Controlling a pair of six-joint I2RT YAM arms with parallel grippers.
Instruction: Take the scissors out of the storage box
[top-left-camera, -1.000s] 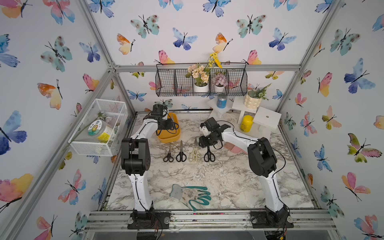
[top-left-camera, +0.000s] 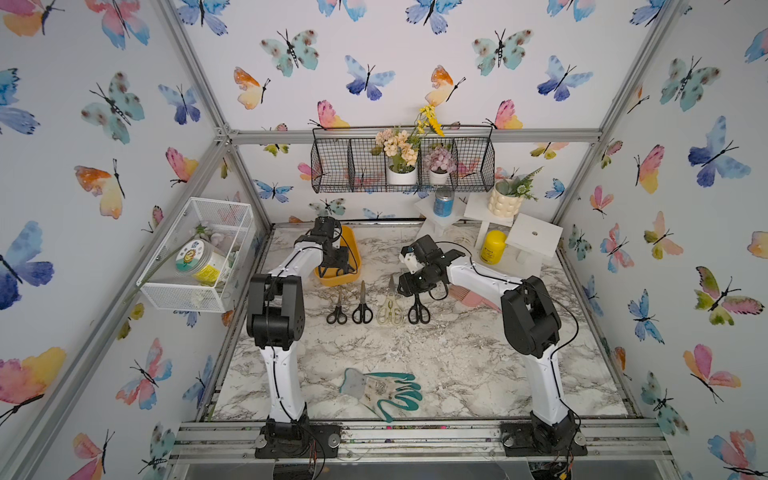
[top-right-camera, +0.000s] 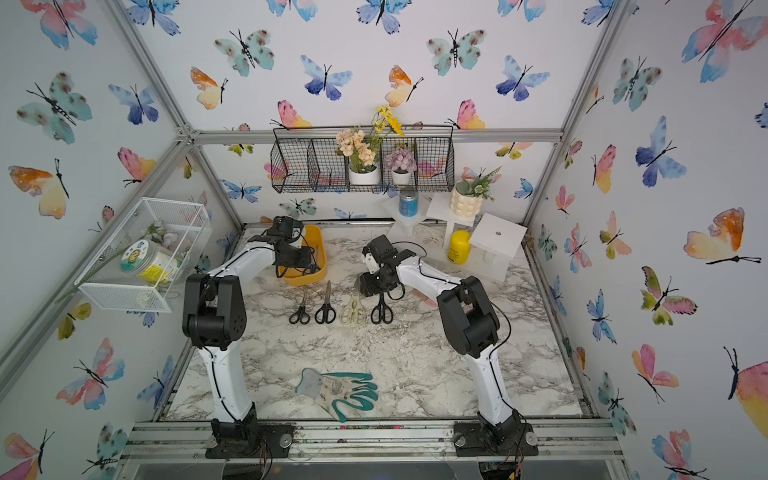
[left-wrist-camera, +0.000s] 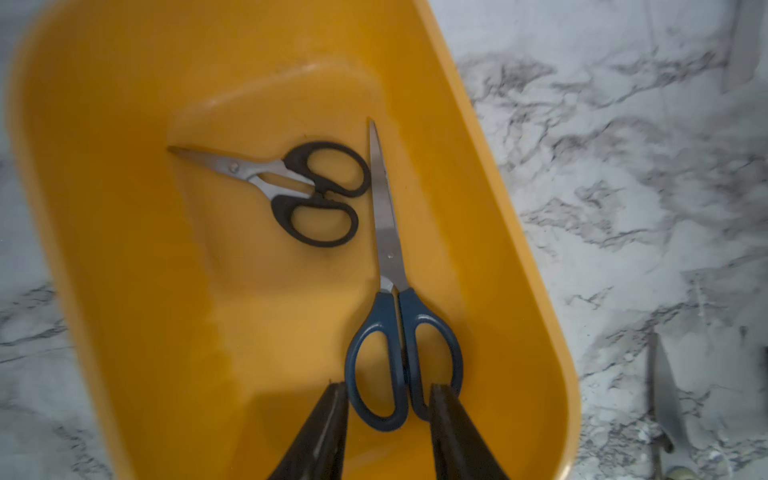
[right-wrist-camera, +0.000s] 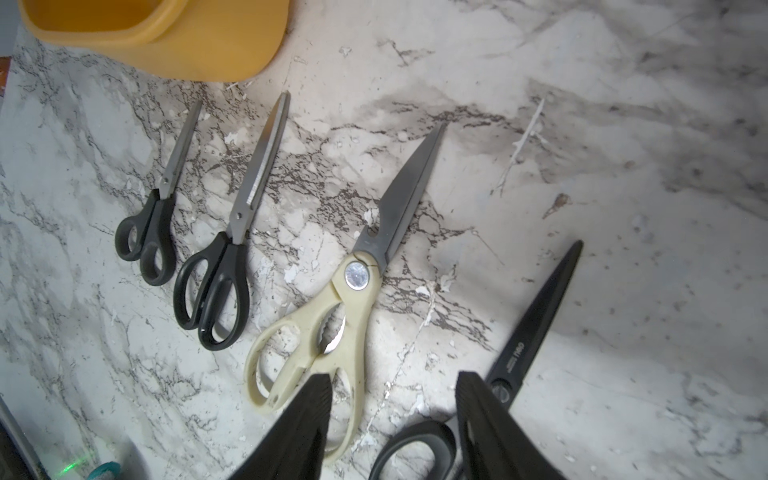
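A yellow storage box (left-wrist-camera: 512, 240) holds two scissors in the left wrist view. The small scissors with black handles (left-wrist-camera: 285, 218) lie near its far end, and longer scissors with dark blue handles (left-wrist-camera: 388, 320) lie along its right side. My left gripper is over the box, open, its fingertips around the blue handles in view; contact cannot be told. On the table, in the right wrist view, lie cream-handled scissors (right-wrist-camera: 360, 308), two black-handled scissors (right-wrist-camera: 222, 280) and black-bladed scissors (right-wrist-camera: 532, 328). My right gripper is part open above the last, nothing between its fingers.
A grey and teal glove (top-left-camera: 384, 392) lies near the table's front. White stands with a yellow can (top-left-camera: 493, 247) and a blue can (top-left-camera: 443, 201) occupy the back right. A white wire basket (top-left-camera: 188, 304) hangs at left. The front right of the table is clear.
The right arm's elbow has shifted slightly to the right.
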